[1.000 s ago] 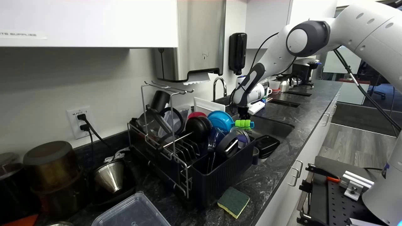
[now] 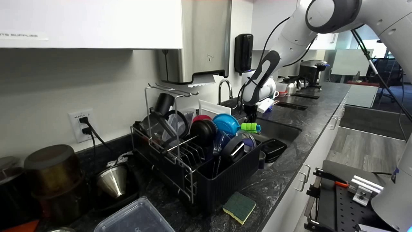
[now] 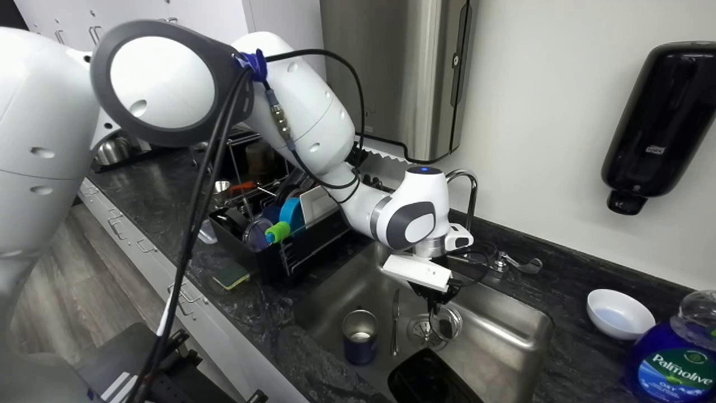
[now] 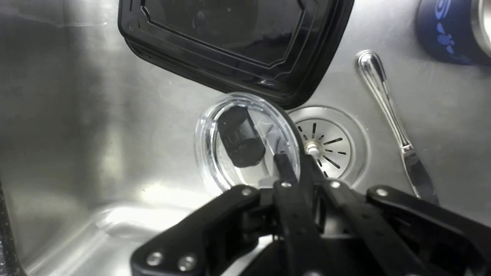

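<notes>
A clear round lid with a black tab (image 4: 241, 138) is pinched at its rim by my gripper, whose fingers are shut on it. It hangs tilted over the sink, partly overlapping the drain (image 4: 329, 149) in the wrist view. In exterior view 2 the lid (image 3: 450, 324) shows below the dark gripper (image 3: 434, 305). From exterior view 1, the gripper (image 2: 251, 118) appears behind the dish rack's far end, and I cannot make out the lid there.
In the sink (image 3: 500, 315) lie a black container (image 3: 429, 379), a dark blue mug (image 3: 360, 336) and a knife (image 3: 395, 322). A full dish rack (image 2: 228, 185) stands beside it, with a faucet (image 3: 473, 201) behind. A sponge (image 2: 240, 207) rests on the counter.
The arm's elbow has risen, and the gripper has moved upward and slightly right in exterior view 1. The rack and counter items have stayed put.
</notes>
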